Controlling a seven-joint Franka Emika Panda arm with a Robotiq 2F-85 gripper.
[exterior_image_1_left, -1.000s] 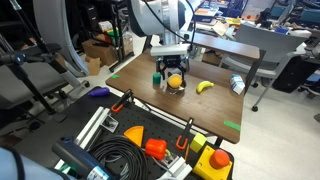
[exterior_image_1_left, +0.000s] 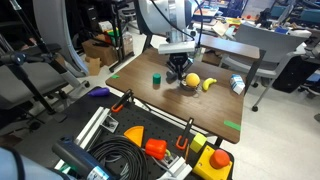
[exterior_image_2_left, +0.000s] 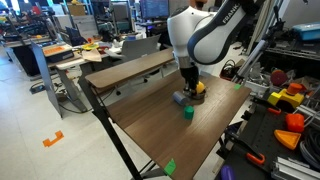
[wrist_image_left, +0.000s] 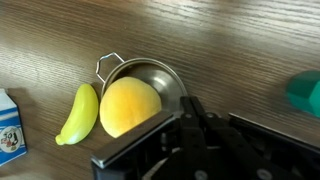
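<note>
In the wrist view a metal pot (wrist_image_left: 166, 79) with a small side handle holds a round orange-yellow object (wrist_image_left: 127, 106). My gripper is shut beside the pot's right rim, with nothing showing between its fingers; whether it touches the rim I cannot tell. A yellow banana (wrist_image_left: 78, 115) lies left of the pot, and a green cup (wrist_image_left: 305, 92) stands to the right, apart from the gripper. In the first exterior view the orange-yellow object (exterior_image_1_left: 192, 80) is just right of the dark gripper (exterior_image_1_left: 178, 75), which is low over the table.
A blue and white carton (exterior_image_1_left: 237, 83) stands right of the banana (exterior_image_1_left: 207, 87). The wooden table's front right part (exterior_image_1_left: 215, 115) is mostly bare. Clamps, cables and several bright toys crowd the area near the front edge.
The pot and its orange-yellow object have shifted closer to the banana. My gripper has also moved slightly. The banana, carton and green cup have stayed put.
</note>
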